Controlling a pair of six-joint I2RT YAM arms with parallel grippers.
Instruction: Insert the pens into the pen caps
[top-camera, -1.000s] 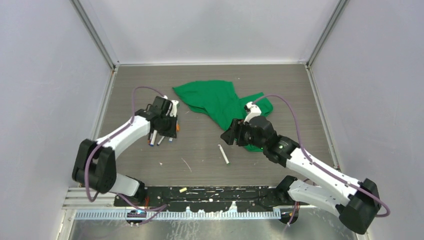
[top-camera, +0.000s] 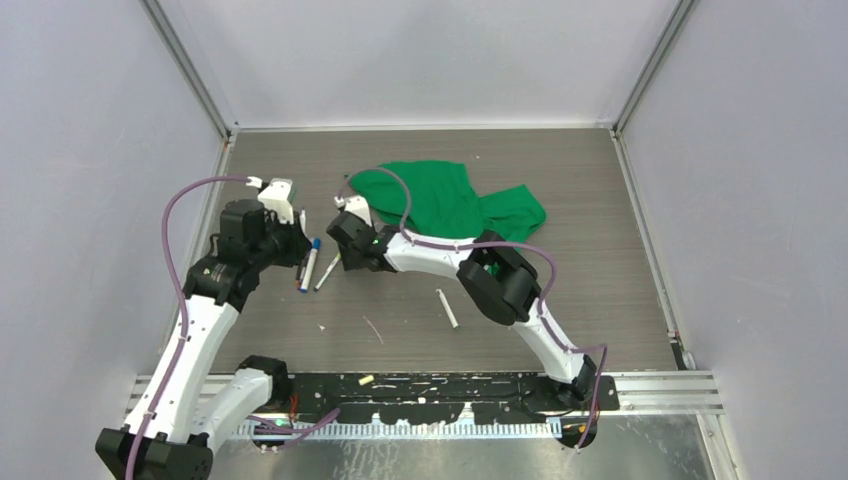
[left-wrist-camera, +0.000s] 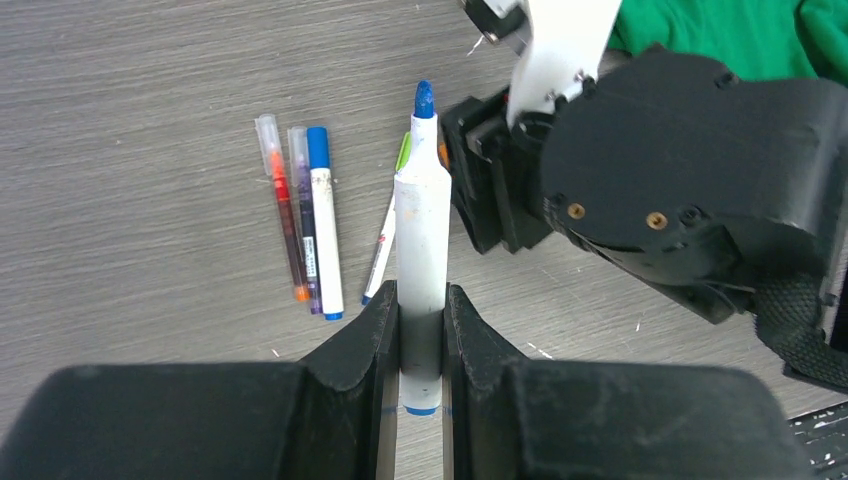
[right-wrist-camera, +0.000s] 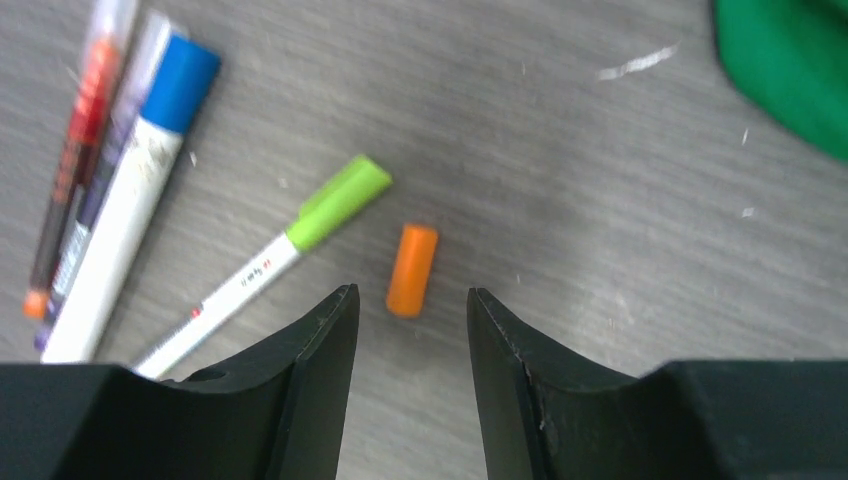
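Observation:
My left gripper is shut on a white marker (left-wrist-camera: 423, 215), which points upward with its blue tip bare. Below my right gripper lies a small orange cap (right-wrist-camera: 412, 270) on the table. The right fingers are part open on either side of it, with bare table showing between each finger and the cap. To the left of the cap rests a white pen with a green cap (right-wrist-camera: 340, 203). Farther left lie a blue-capped white marker (left-wrist-camera: 327, 225), a purple pen (left-wrist-camera: 305, 220) and a red pen (left-wrist-camera: 283, 205), side by side.
A green cloth (top-camera: 430, 200) lies crumpled behind the right arm. One more white pen (top-camera: 447, 308) lies alone, nearer the front. The table's right side is clear. Both grippers are close together over the left half.
My left gripper lifted away leftward from the pens. The right arm swept left across the table and now covers that cap in the top view.

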